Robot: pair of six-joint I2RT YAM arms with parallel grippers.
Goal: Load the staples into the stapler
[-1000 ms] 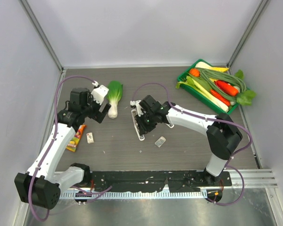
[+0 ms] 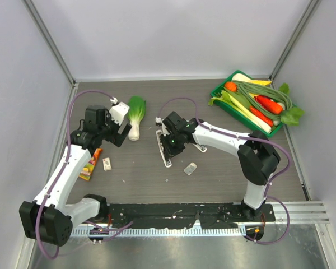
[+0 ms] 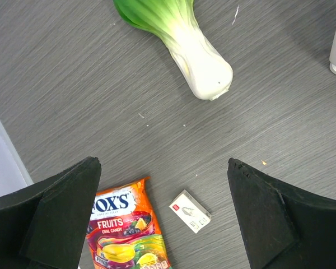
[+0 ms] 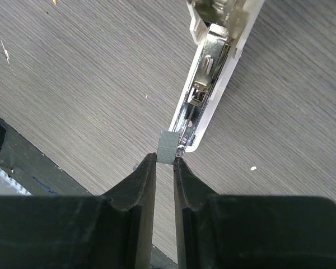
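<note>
A white stapler (image 2: 159, 138) lies on the table in the top view, partly covered by my right arm. The right wrist view shows it opened up, with its metal magazine (image 4: 210, 63) exposed. My right gripper is shut on a small grey strip of staples (image 4: 167, 147), held by its lower end. In that view the strip overlaps the front end of the magazine; whether it touches cannot be told. My left gripper stands open over the left side of the table, nothing between its fingers.
A small white box (image 3: 190, 211) and an orange snack bag (image 3: 129, 230) lie under the left gripper. A bok choy (image 2: 135, 117) lies between the arms. A pale small block (image 2: 190, 168) sits right of the stapler. A green vegetable basket (image 2: 243, 115) fills the back right.
The right arm's elbow has shifted left and its forearm angle has altered slightly, while its gripper stays over the stapler. The left arm looks still.
</note>
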